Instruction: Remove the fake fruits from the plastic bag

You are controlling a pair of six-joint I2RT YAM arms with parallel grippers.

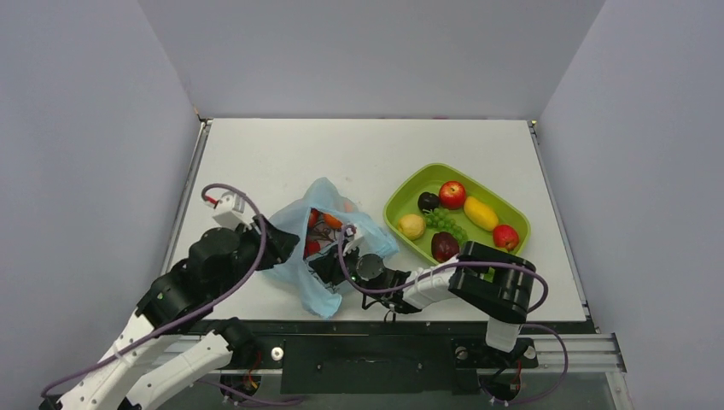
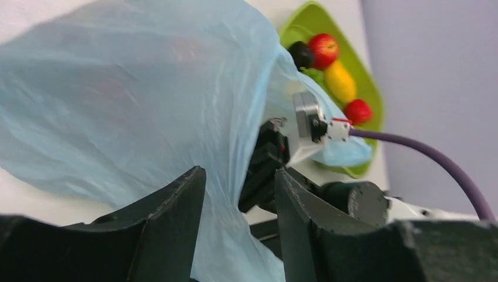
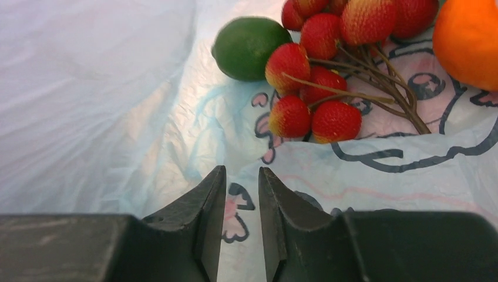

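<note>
A light blue plastic bag [image 1: 312, 290] lies mid-table, its mouth showing red and orange fruits. My left gripper is part open at the bag's left side, with blue film behind its fingers. My right gripper is inside the bag, fingers slightly apart, below a cluster of red berries [image 3: 336, 120], a green fruit [image 3: 249, 50] and an orange fruit [image 3: 467, 44]. I see nothing clearly held by either gripper.
A green basket [image 1: 397, 201] at the right holds several fruits, including a red apple, yellow mango and green grapes. The back and left of the table are clear. The right arm lies across the front right.
</note>
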